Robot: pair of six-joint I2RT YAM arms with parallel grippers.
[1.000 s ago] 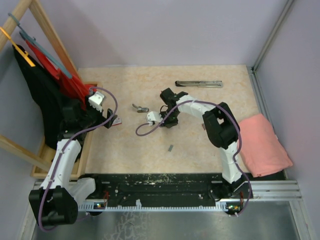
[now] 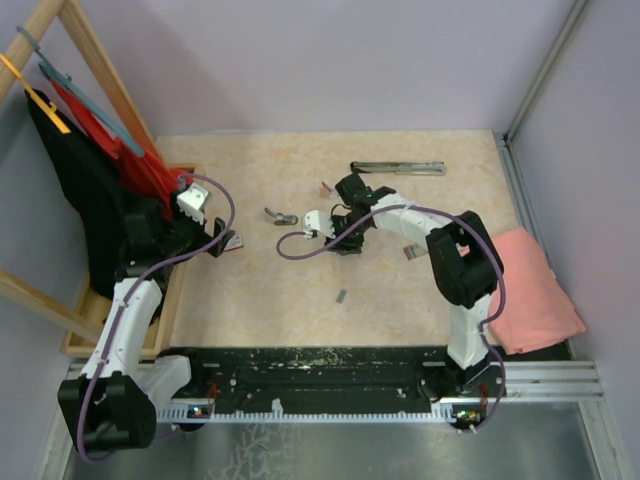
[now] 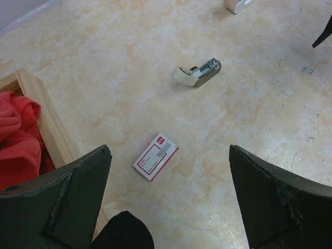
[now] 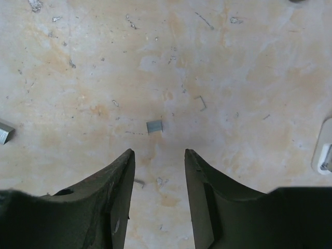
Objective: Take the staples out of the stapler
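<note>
The small stapler (image 2: 283, 218) lies left of the table's middle; the left wrist view shows the stapler (image 3: 199, 72) with a pale curved part swung out and its metal channel exposed. A short grey piece of staples (image 4: 154, 126) lies on the table just beyond the fingertips of my right gripper. That gripper is part open, nothing between its fingers. My left gripper stands wide open at the table's left side, empty. Below its view's centre lies a white and red staple box (image 3: 155, 156) with a grey strip on top.
Another grey strip (image 2: 341, 296) lies nearer the front. A long grey tool (image 2: 397, 168) is at the back, and a small block (image 2: 415, 251) sits right of my right gripper. The wooden clothes rack (image 2: 172, 310) borders the left. A pink cloth (image 2: 525, 290) covers the right.
My right arm has shifted to the right over the table. The left arm and the stapler have stayed put.
</note>
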